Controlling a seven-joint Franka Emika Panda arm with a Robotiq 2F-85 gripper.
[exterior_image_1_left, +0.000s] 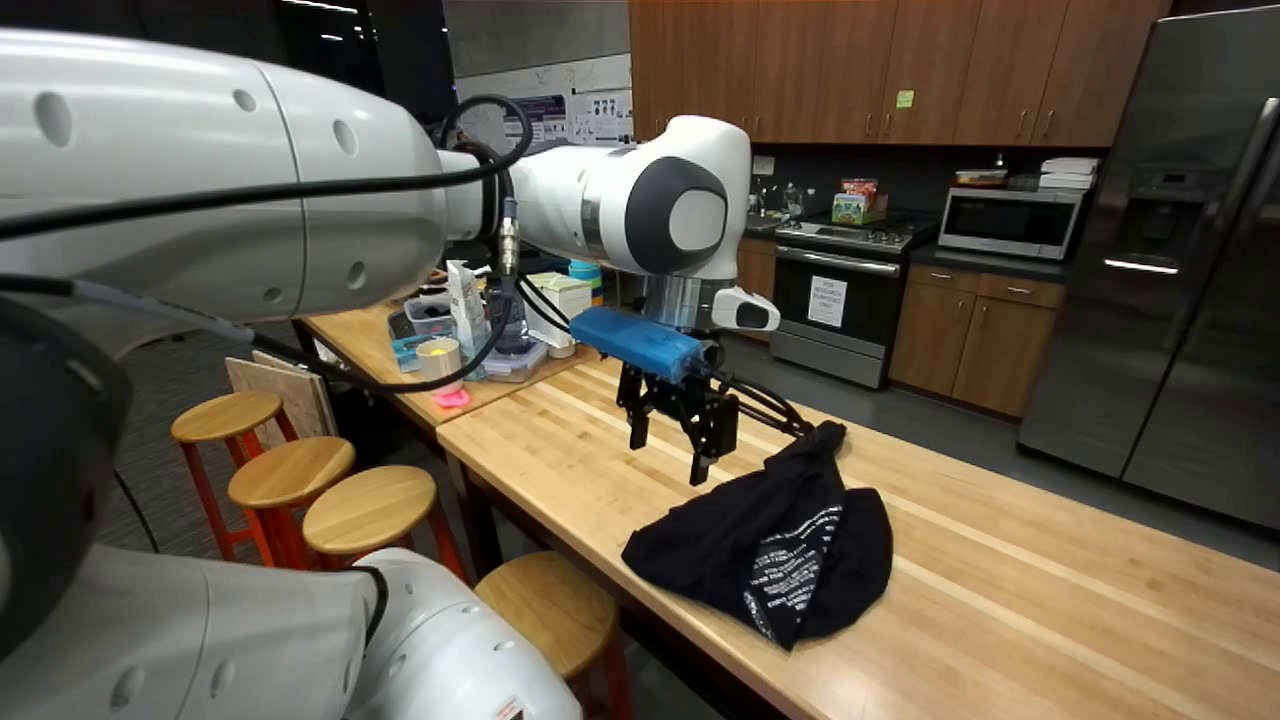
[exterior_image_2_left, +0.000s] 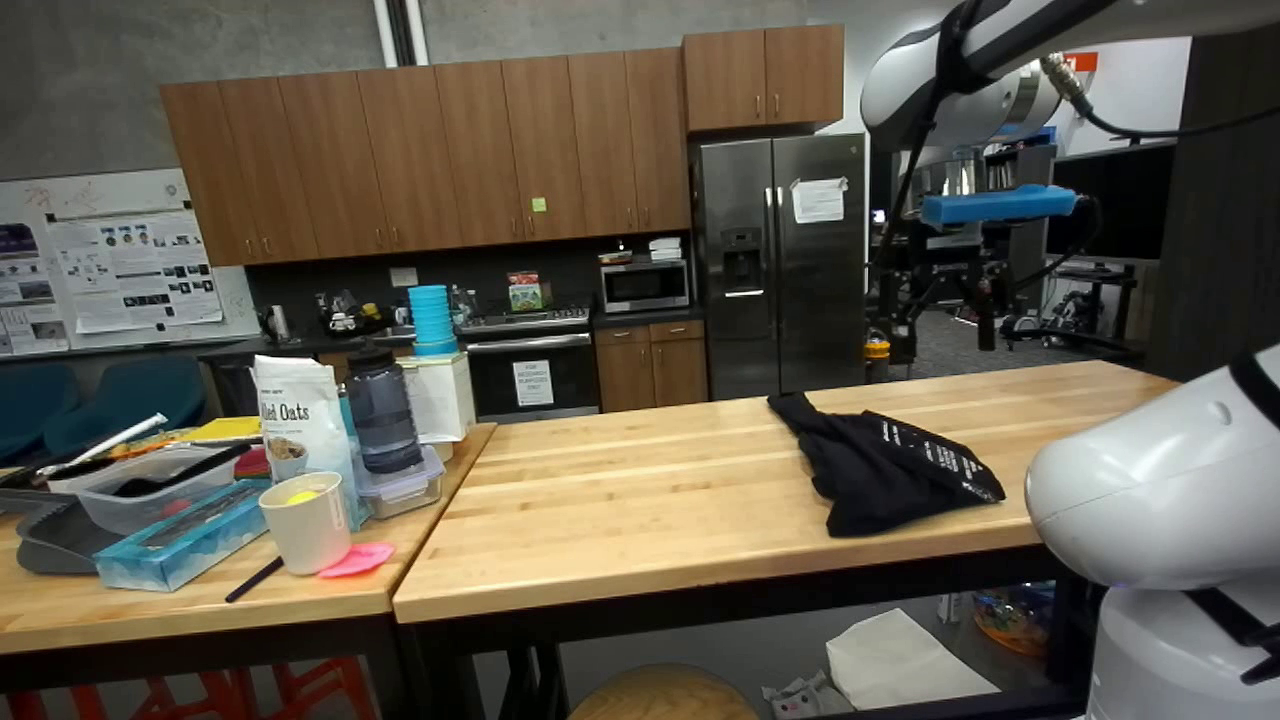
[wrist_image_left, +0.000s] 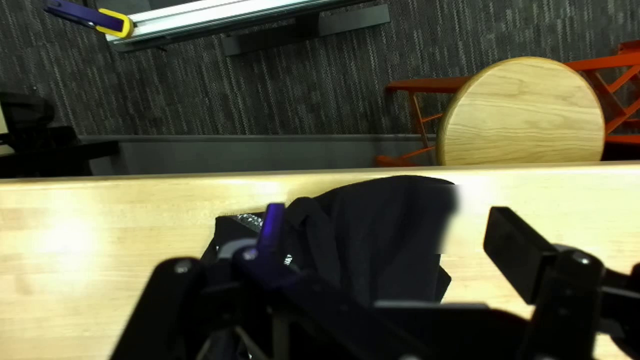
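A crumpled black cloth (exterior_image_1_left: 780, 546) with white print lies on the wooden table (exterior_image_1_left: 1020, 564), one end folded over itself. In the second exterior view the same cloth (exterior_image_2_left: 888, 468) rests near the table's front right part. My gripper (exterior_image_1_left: 667, 456) hangs in the air above the table, its fingers pointing down and spread apart. From the wrist, the cloth (wrist_image_left: 384, 234) appears below and between the two fingers of the open gripper, touching neither. Part of the cloth is hidden behind the gripper body.
Wooden stools (exterior_image_1_left: 552, 612) stand along the table's near edge. On the adjoining table are an oats bag (exterior_image_2_left: 306, 420), a cup (exterior_image_2_left: 307, 522) and a tissue box (exterior_image_2_left: 186, 534). The tabletop left of the cloth in the second exterior view is bare.
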